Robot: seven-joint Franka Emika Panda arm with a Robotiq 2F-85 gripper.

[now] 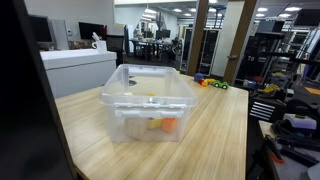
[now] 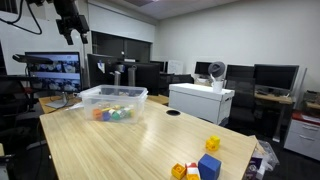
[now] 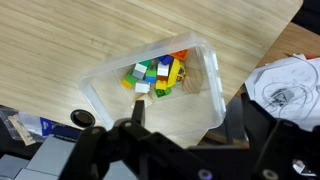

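A clear plastic bin [image 1: 147, 102] stands on the wooden table; in the wrist view the bin [image 3: 205, 113] lies directly below me. Several small coloured blocks [image 3: 160, 75] are gathered toward one end inside it, among them yellow, green, blue, red and white ones. Through the bin's wall the blocks [image 2: 118, 113] show only as blurred colours. My gripper is open, its two fingers wide apart with nothing between them. In exterior view 2 the gripper [image 2: 77, 39] hangs high above the table at the upper left, well clear of the bin.
Loose toys lie at the table's other end: a yellow block [image 2: 213, 142], a blue block [image 2: 209, 167] and several more nearby. A round black cable hole is set into the table near the table's edge. Bare wooden surface [image 2: 140, 150] stretches between the bin and the toys.
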